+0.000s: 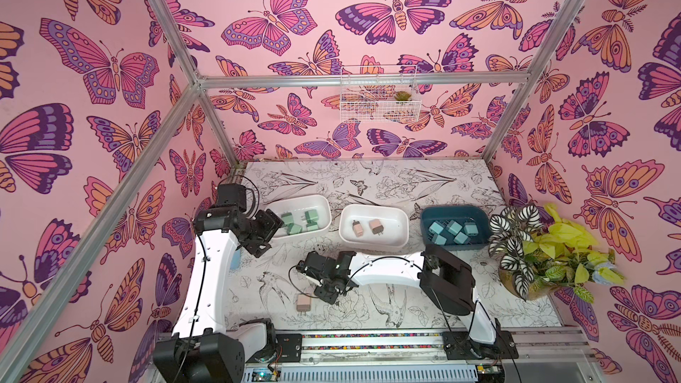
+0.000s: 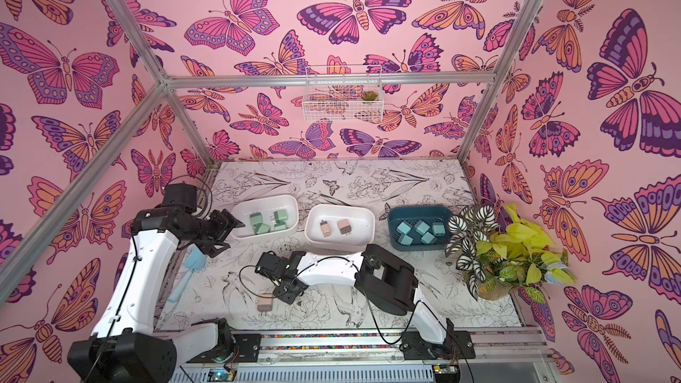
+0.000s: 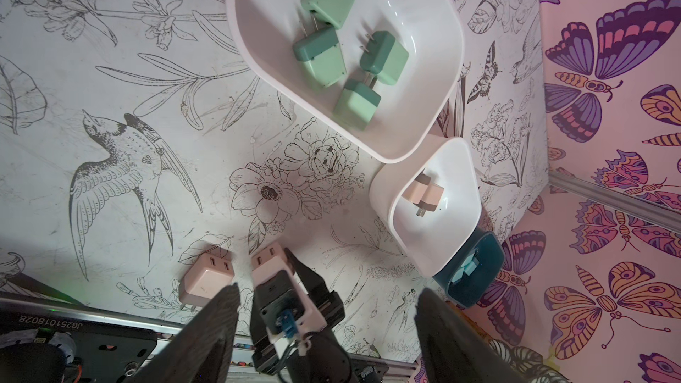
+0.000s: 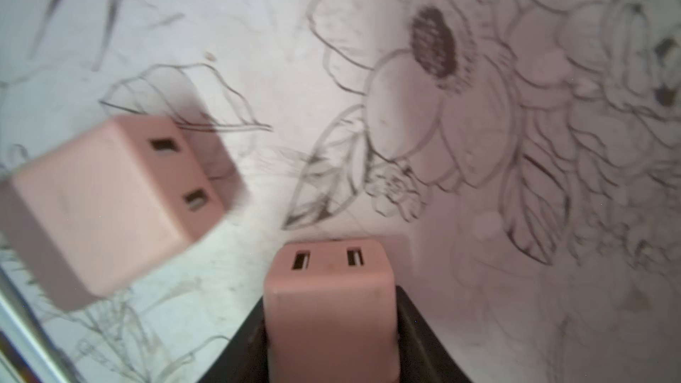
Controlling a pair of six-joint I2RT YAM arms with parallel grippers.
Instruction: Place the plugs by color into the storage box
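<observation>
My right gripper is shut on a pink plug, whose two sockets face outward; it hangs above the table in the left wrist view. A second pink plug (image 3: pixel 207 276) lies on the table beside it, near the front edge. My left gripper (image 1: pixel 266 232) stands open near the left box, its fingers (image 3: pixel 212 337) wide apart with nothing between them. The left white box (image 3: pixel 244 21) holds several green plugs. Two pink plugs (image 1: pixel 367 227) are in the middle white box (image 1: pixel 393 230). Several blue plugs (image 1: pixel 454 228) sit in the teal box (image 1: pixel 475 246).
A potted plant (image 1: pixel 560 248) stands at the right edge. A light-blue brush-like tool (image 2: pixel 188 269) lies at the left behind the left arm. Bare table lies between the boxes and the front rail (image 1: pixel 376 337).
</observation>
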